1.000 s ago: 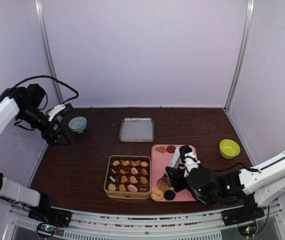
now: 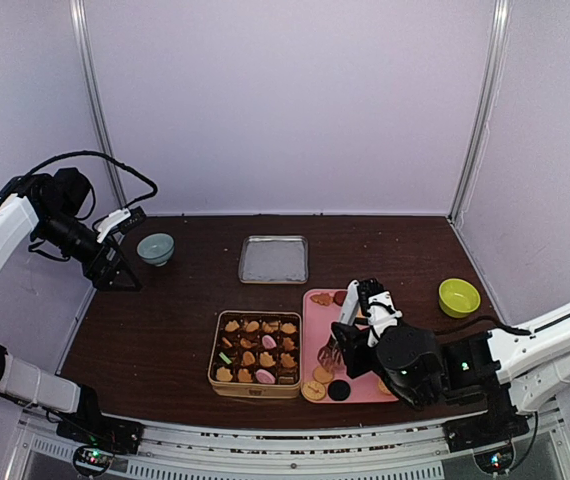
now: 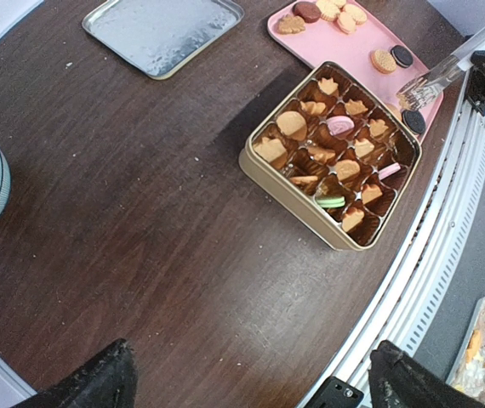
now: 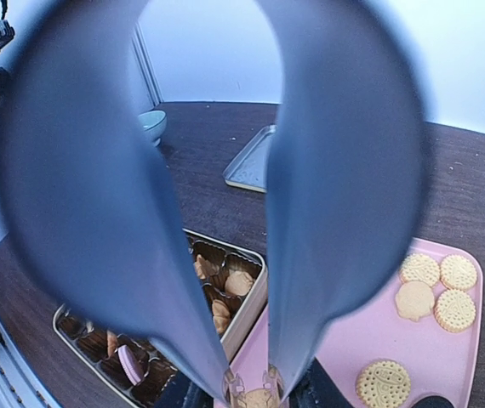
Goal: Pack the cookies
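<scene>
A gold tin with a brown compartment insert holds many cookies, tan shapes plus pink and green ones. Beside it the pink tray carries round tan, brown and dark cookies. My right gripper is low over the tray's left part, holding tongs with their tips close around a tan cookie; whether they grip that cookie I cannot tell. In the top view the right arm hides part of the tray. My left gripper hangs at the far left, open and empty, over bare table.
An empty metal tray lies behind the tin. A pale blue bowl stands at the back left, a green bowl at the right. The table's front left is clear.
The right gripper and arm have shifted slightly over the pink tray. The left arm, tin and bowls have not moved.
</scene>
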